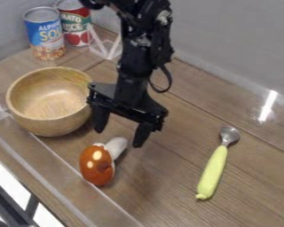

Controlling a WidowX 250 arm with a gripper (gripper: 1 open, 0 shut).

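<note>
My black gripper [120, 133] hangs above the table with its two fingers spread and open, nothing between them. Just below and in front of it lies a toy mushroom [97, 166] with an orange white-spotted cap and pale stem, on its side near the table's left front. A wooden bowl [31, 96] sits to the left of the gripper.
Cans [45, 34] stand at the back left corner. A yellow-green handled utensil [211, 173] lies at the right. A grey wall bounds the back. The wooden table [216, 106] is clear between gripper and utensil.
</note>
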